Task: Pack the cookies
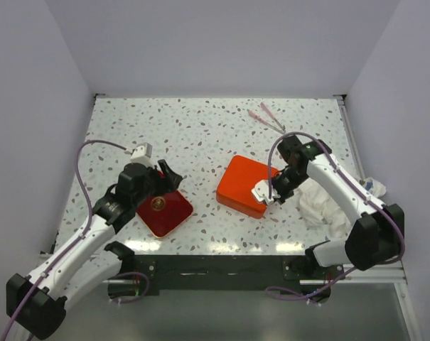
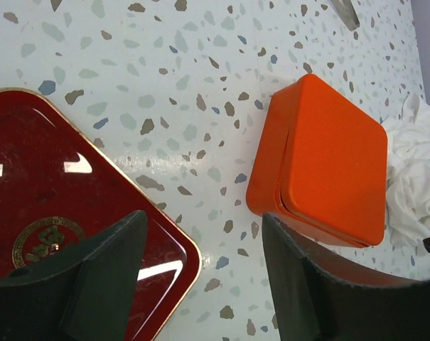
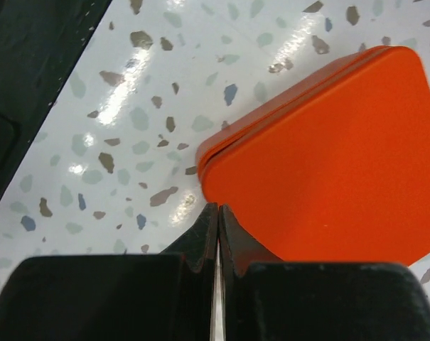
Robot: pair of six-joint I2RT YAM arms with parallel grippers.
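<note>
An orange box [image 1: 242,181] with its lid on sits right of centre; the left wrist view shows it [image 2: 335,156] standing on the white speckled table. A dark red tray [image 1: 168,213] with a gold emblem lies at left. My left gripper [image 1: 168,179] hangs over the tray's back part, open and empty, its fingers either side in the left wrist view. My right gripper is shut with nothing visible between its fingertips, over the box's near right part.
A crumpled white cloth [image 1: 318,202] lies right of the box. Pinkish-tipped tongs [image 1: 264,117] lie at the back right. The table's back left is clear. A dark edge [image 3: 15,64] borders the front.
</note>
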